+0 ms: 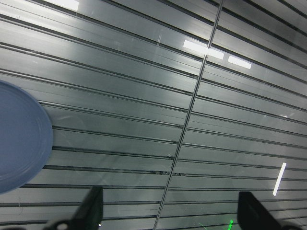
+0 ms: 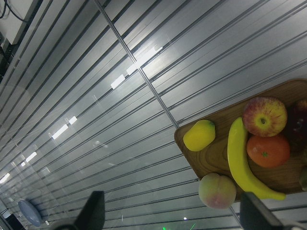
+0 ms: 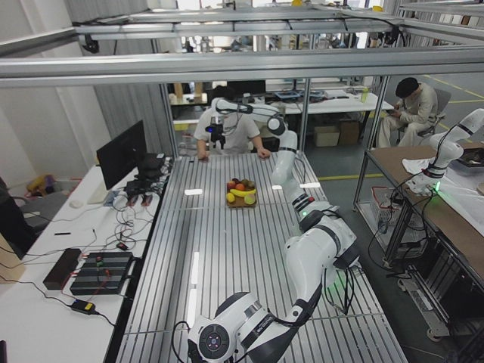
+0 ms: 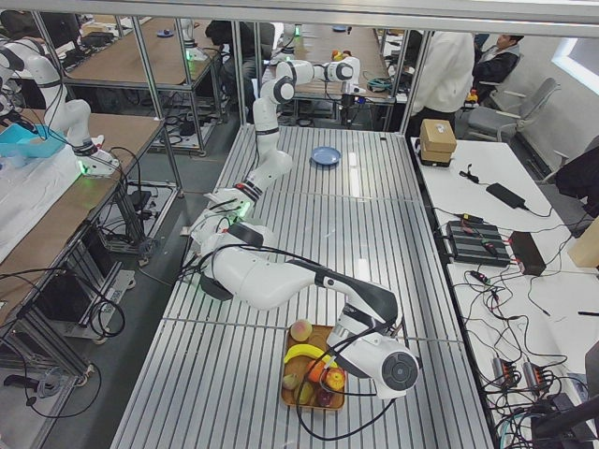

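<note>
A wooden tray of fruit lies on the slatted metal table: a banana, an apple, an orange, a yellow fruit, a peach and darker fruit. A blue plate lies at the table's other end, also at the edge of the left wrist view. My left gripper is over bare table beside the plate, open with nothing between its fingers. My right gripper hangs above the tray, open and empty; one arm hides part of the tray in the camera right view.
Much of the slatted table is bare. A frame of metal bars surrounds it. A side desk holds electronics, cables and boxes. A person stands at the far table end, hands at its edge.
</note>
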